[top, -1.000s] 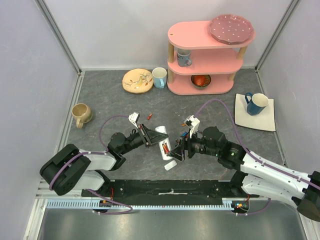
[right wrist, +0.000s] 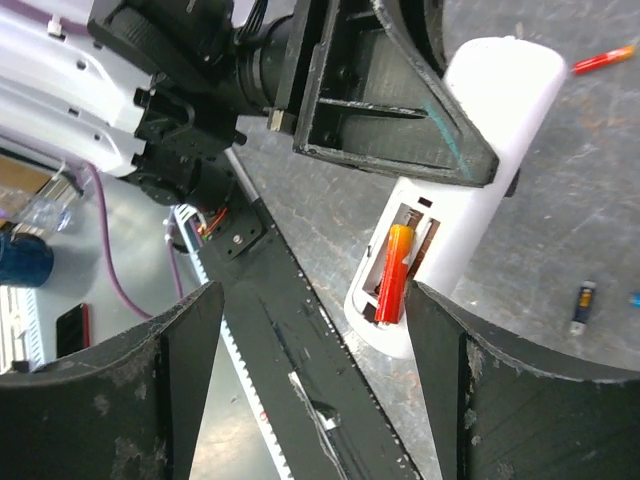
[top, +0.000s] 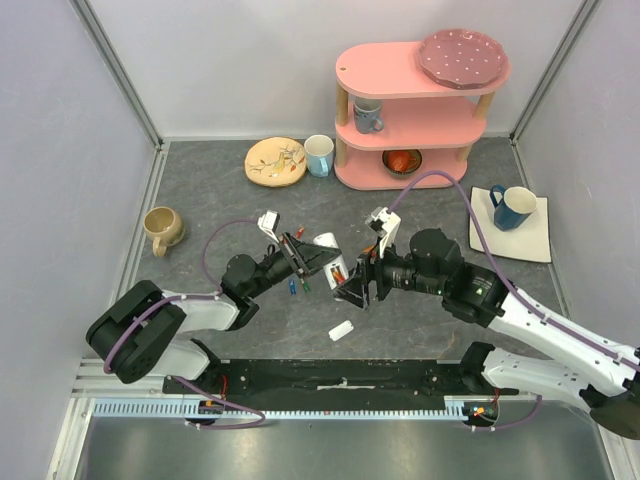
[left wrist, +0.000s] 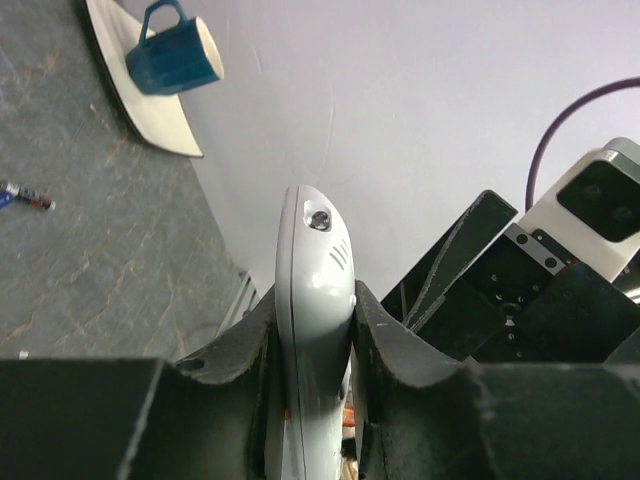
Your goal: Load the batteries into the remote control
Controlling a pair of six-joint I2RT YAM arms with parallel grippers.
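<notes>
My left gripper [top: 326, 254] is shut on the white remote control [left wrist: 318, 260] and holds it tilted in the air near the middle. In the right wrist view the remote's open battery compartment faces me. One orange-and-red battery [right wrist: 394, 275] lies in it, with an empty-looking slot beside it. My right gripper stands part open close to the compartment, nothing between its fingers. On the table are a dark battery [right wrist: 583, 307], a red one [right wrist: 605, 60] and a blue one [top: 292, 286]. A small white piece, perhaps the cover [top: 341, 330], lies in front.
Behind stand a pink shelf [top: 385, 178], a light mug [top: 319, 155] and a round plate [top: 260, 178]. A tan mug [top: 163, 229] is at the left. A blue mug [top: 514, 207] rests on a white mat [top: 483, 238] at the right. The front edge is close below.
The remote, in my left gripper, has shifted up and rightward in the top view and tilted. My right arm has moved slightly the same way. Batteries on the table at left have come into sight.
</notes>
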